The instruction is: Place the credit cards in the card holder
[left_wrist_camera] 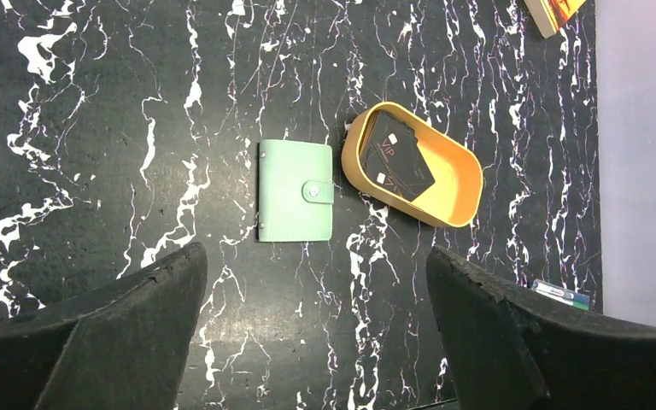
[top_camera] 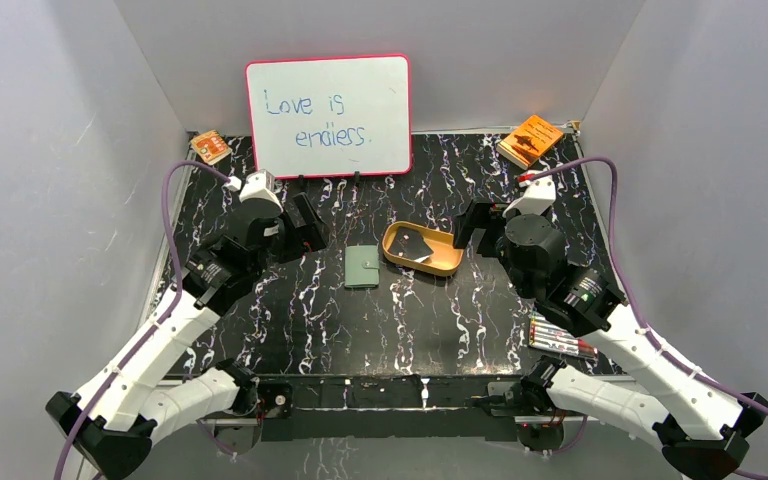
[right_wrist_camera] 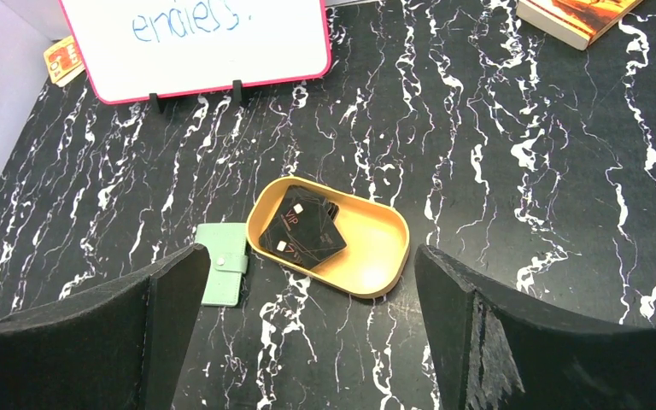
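Note:
A mint-green card holder (top_camera: pixel 362 266) lies closed at the table's middle, its snap tab (left_wrist_camera: pixel 318 192) facing right. Just right of it is a yellow tray (right_wrist_camera: pixel 367 256) holding overlapping black VIP cards (right_wrist_camera: pixel 306 229) in its left part. My left gripper stands open above the table, left of the holder in the top view, nothing between its fingers. My right gripper is open too, over the table right of the tray, with nothing between its fingers.
A whiteboard (top_camera: pixel 328 115) stands at the back, orange books (top_camera: pixel 528 141) at back right and another (top_camera: pixel 211 147) at back left. Several markers (top_camera: pixel 560 340) lie at front right. The front middle of the table is clear.

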